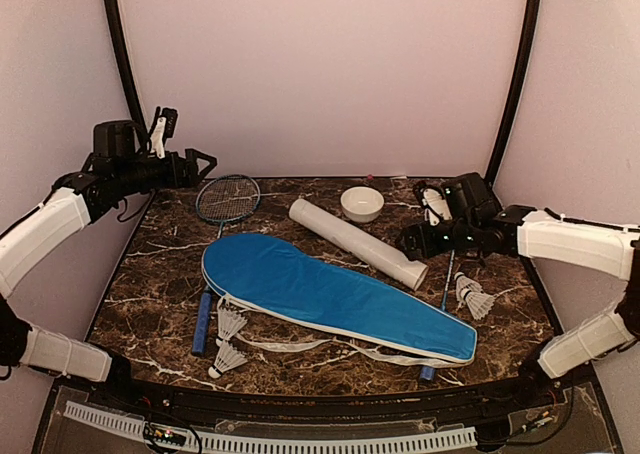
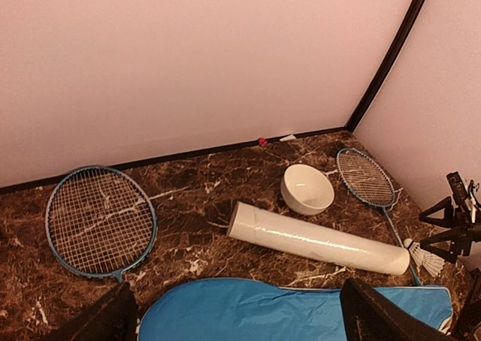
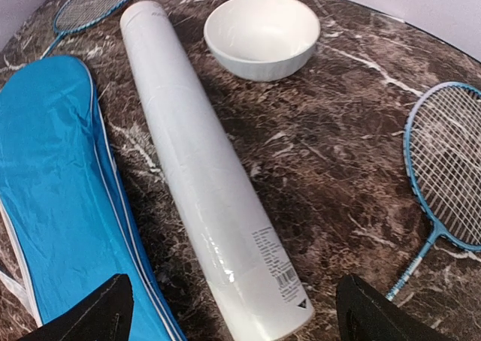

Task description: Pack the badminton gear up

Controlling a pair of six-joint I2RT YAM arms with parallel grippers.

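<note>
A blue racket bag [image 1: 330, 289] lies flat across the middle of the table. Behind it a white tube [image 1: 355, 242] lies at a slant. One racket [image 1: 228, 200] is at the left, its blue handle [image 1: 202, 324] beside the bag; another racket [image 3: 455, 157] is at the right, partly covered by my right arm in the top view. Two shuttlecocks [image 1: 229, 339] lie front left, and more shuttlecocks [image 1: 474, 296] at the right. My left gripper [image 1: 211, 163] hangs open above the left racket, empty. Over the tube's right end, my right gripper stands open with nothing between its fingers.
A white bowl [image 1: 362, 204] stands behind the tube. The bag's pale strap [image 1: 300, 345] trails along its front edge. Bare table shows at the back between the left racket and the bowl. Walls close in both sides and the back.
</note>
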